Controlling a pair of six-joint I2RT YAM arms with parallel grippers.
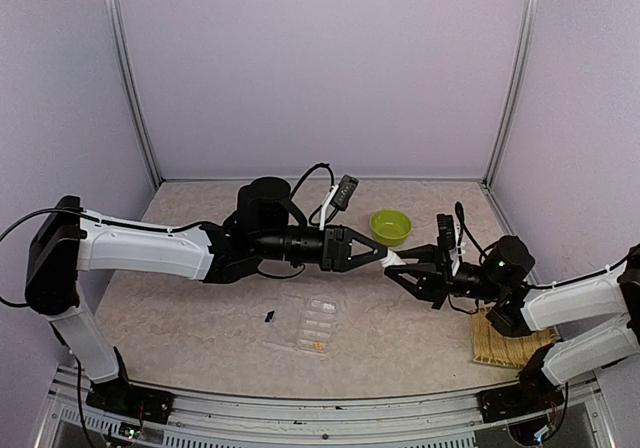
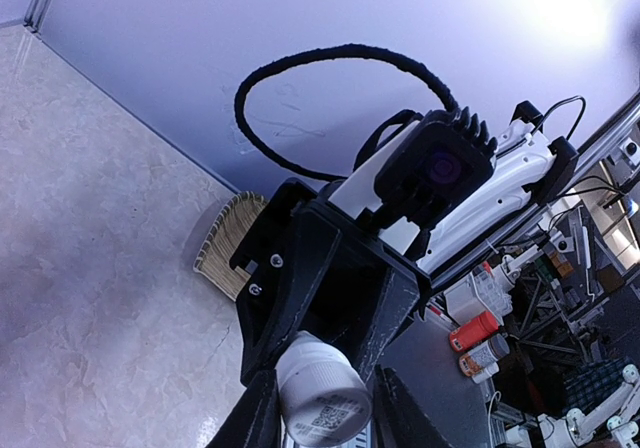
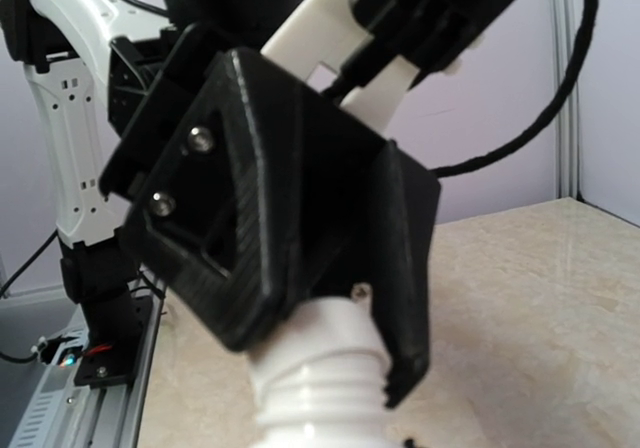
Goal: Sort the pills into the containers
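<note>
A white plastic bottle (image 1: 392,259) is held in the air between the two arms, my right gripper shut on it. Its rounded, printed end (image 2: 328,415) faces the left camera. The left gripper (image 1: 381,254) stands part open around that side, its fingers (image 2: 259,420) on both sides of the bottle. Ridges show on the bottle (image 3: 318,393) in the right wrist view. On the table lies a clear pill box (image 1: 317,325) with several compartments and some orange bits in the front one. The bottle's contents are hidden.
A green bowl (image 1: 390,226) stands behind the grippers. At front right, a woven mat or tray (image 1: 500,347) lies partly under the right arm. A small dark item (image 1: 269,316) is left of the pill box. The table's left is free.
</note>
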